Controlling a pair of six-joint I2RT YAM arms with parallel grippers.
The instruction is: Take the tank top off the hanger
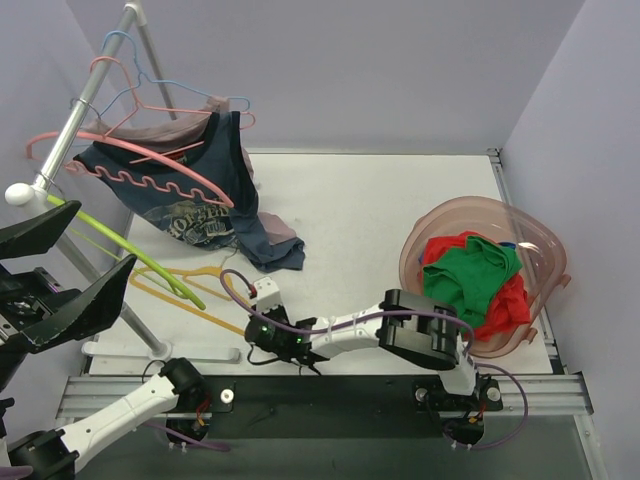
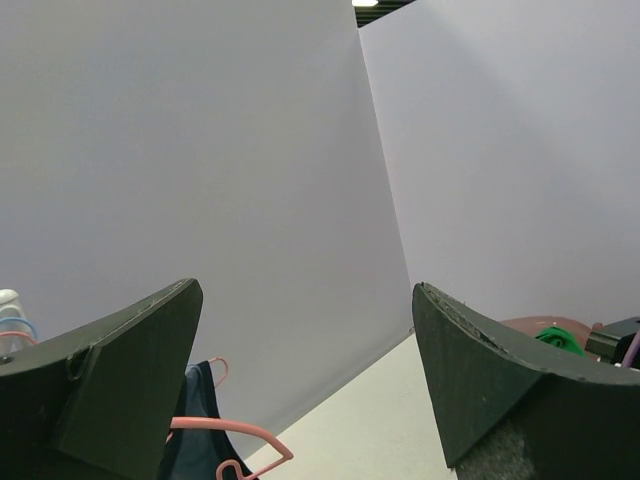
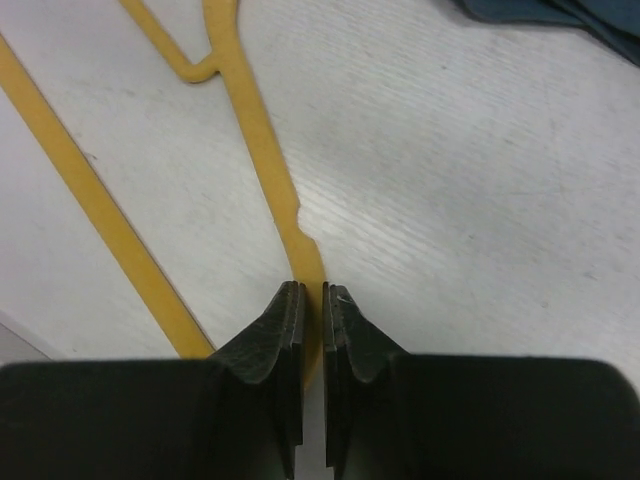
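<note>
The navy printed tank top hangs on the rack among pink hangers, its lower part draped onto the table. A yellow hanger lies flat on the white table below it. My right gripper is shut on the yellow hanger's end bar, pointing down at the table. My left gripper is raised at the left, open, with nothing between its fingers and the pink hanger and navy cloth beyond it.
A translucent tub with green and red clothes stands at the right. A green hanger hangs from the rack bar. The middle back of the table is clear.
</note>
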